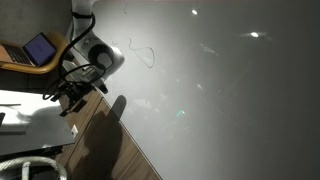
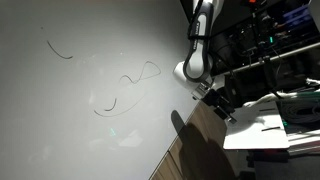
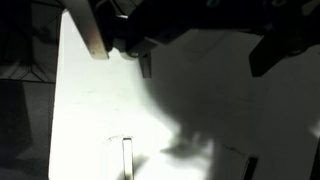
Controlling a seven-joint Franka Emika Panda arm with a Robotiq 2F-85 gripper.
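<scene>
My gripper hangs open over a white table top [image 3: 90, 115], with a wide gap between its dark fingers and nothing in it. Two slim objects lie apart on the table at the bottom of the wrist view: a pale bar with dark edges [image 3: 127, 158] on the left, and a dark stick [image 3: 250, 168] on the right. Both are cut off by the frame's lower edge, so I cannot tell what they are. In exterior view 1 the gripper [image 1: 72, 104] is a dark shape beside the white table [image 1: 45, 130].
A large whiteboard [image 1: 220, 90] fills much of exterior view 1; thin dark lines [image 2: 140, 75] mark it in exterior view 2. A laptop [image 1: 40, 48] rests on an orange-brown chair at the left. The arm's shadow falls across the table, whose left part looks bare.
</scene>
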